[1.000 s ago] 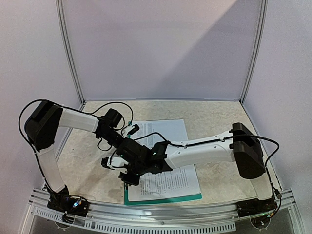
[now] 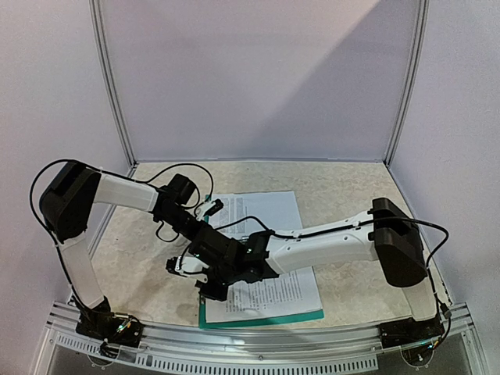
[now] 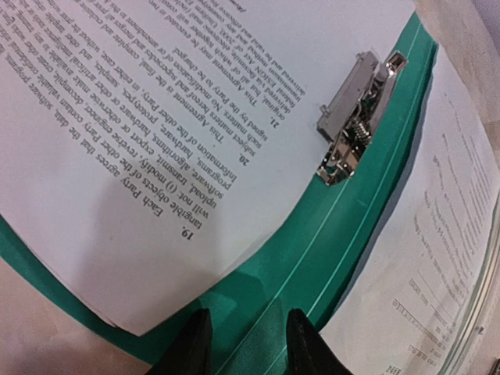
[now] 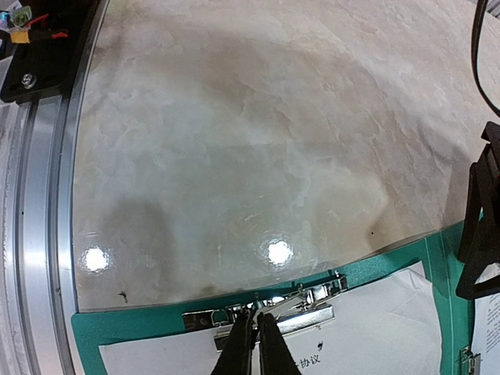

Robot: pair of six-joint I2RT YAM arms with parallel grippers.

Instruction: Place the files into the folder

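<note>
A green folder point(image 2: 266, 321) lies open on the table, with printed sheets point(image 2: 285, 293) on its near half and more sheets point(image 2: 275, 209) on its far half. In the left wrist view, a silver clip point(image 3: 359, 121) sits beside the edge of one stack point(image 3: 156, 133). My left gripper is partly open above the folder's green spine, with nothing between its fingers. In the right wrist view, my right gripper has its fingertips nearly together at another metal clip point(image 4: 316, 297) by the folder's edge. Whether the clip's lever is between them is unclear.
Both arms reach over the folder, crowding its left side and hiding part of it. Bare tabletop point(image 2: 351, 187) is free to the right, and more point(image 4: 234, 156) shows beyond the clip edge. A metal frame rail point(image 2: 258, 348) runs along the front.
My right gripper has shifted very slightly to the right and toward the front edge in the top view. The left arm and the sheets look unmoved.
</note>
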